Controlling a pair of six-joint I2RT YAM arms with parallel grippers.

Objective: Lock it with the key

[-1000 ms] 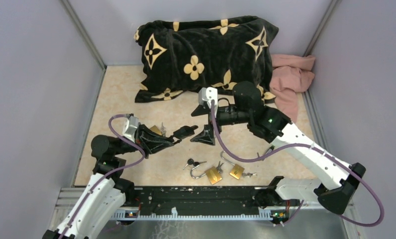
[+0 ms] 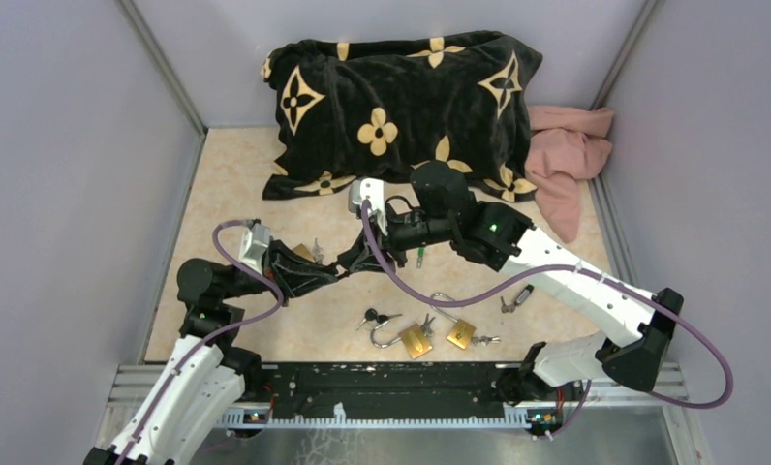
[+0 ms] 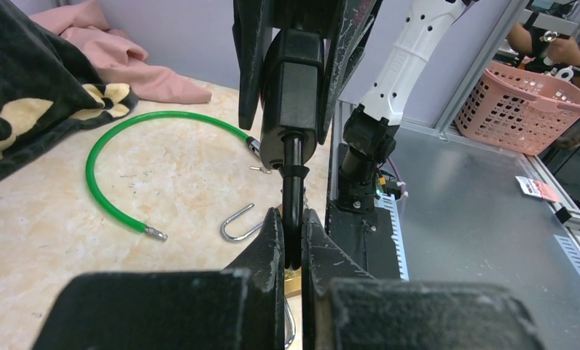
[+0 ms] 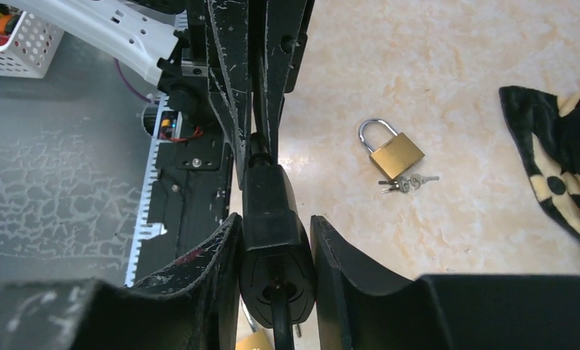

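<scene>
A black lock-like block (image 3: 296,102) with a dark stem (image 3: 293,186) is held in the air between both arms. My left gripper is shut on the stem. From the opposite side, my right gripper is shut on the block, with a finger along each side. In the top view the two grippers meet mid-table, and the fingers mostly cover the block. Two brass padlocks with open shackles, one left (image 2: 416,341) and one right (image 2: 461,334), lie near the front edge with keys (image 2: 486,339). A black-headed key (image 2: 370,316) is beside the left one.
Another brass padlock (image 4: 396,154) with keys lies on the table under the left arm's reach. A green cable (image 3: 94,164) curves over the tabletop. The dark patterned blanket (image 2: 401,102) and pink cloth (image 2: 568,155) fill the back.
My right gripper has moved left from apart and open, and has closed around the block. My left arm has stayed in place, still gripping the stem.
</scene>
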